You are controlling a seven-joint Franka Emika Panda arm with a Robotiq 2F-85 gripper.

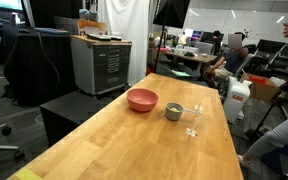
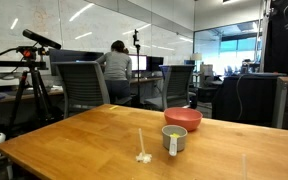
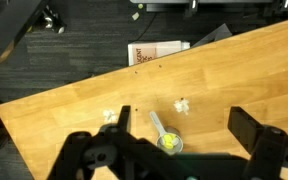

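A small grey pot (image 1: 173, 112) with a pale handle stands on the wooden table, right of a red bowl (image 1: 142, 99). From above, the wrist view shows the pot (image 3: 178, 148) with something yellow (image 3: 168, 141) inside and its handle (image 3: 156, 122) pointing up the frame. My gripper is high over the table and open, its fingers (image 3: 124, 119) wide apart with nothing held. Two small white pieces lie near the pot, one (image 3: 181, 104) beyond it and another (image 3: 109, 115) to its left. The red bowl (image 2: 183, 118) is behind the pot in exterior view 2.
An upright pale stick (image 2: 141, 141) rises from a white base, left of the pot; another thin stick (image 2: 244, 167) shows at the right. Much of the table (image 1: 109, 140) is bare. Chairs (image 2: 80, 86) and a person (image 2: 116, 68) are beyond it.
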